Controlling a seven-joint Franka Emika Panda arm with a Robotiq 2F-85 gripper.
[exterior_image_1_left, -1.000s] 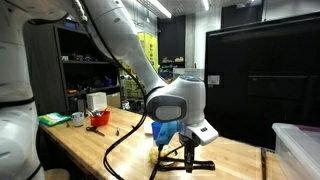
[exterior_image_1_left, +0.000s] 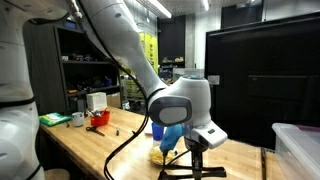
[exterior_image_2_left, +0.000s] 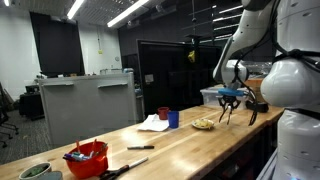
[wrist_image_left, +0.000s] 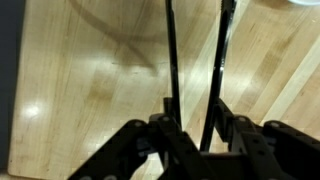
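Note:
My gripper is at the lower edge of the wrist view, shut on what looks like a slim black two-pronged tool (wrist_image_left: 172, 50). Its prongs run to the top of that view and spread apart, with only bare wood seen between them. The hinge end is hidden among the dark gripper parts. Exterior view 2 has the gripper (exterior_image_2_left: 228, 96) over the far right part of the table. A yellowish item (exterior_image_1_left: 156, 155) peeks out behind the arm in exterior view 1; a shallow pale yellow dish or heap (exterior_image_2_left: 204, 124) lies left of the gripper in exterior view 2.
A blue container (exterior_image_2_left: 173, 119) and a dark red one (exterior_image_2_left: 163, 113) stand farther back. A red container (exterior_image_2_left: 88, 160) with tools sits at the near left. Black-handled tools lie beside it. The middle of the wooden table (exterior_image_2_left: 185, 148) is largely clear.
The arm's white end and the black gripper parts have dropped a little lower in exterior view 1. Table objects look unmoved.

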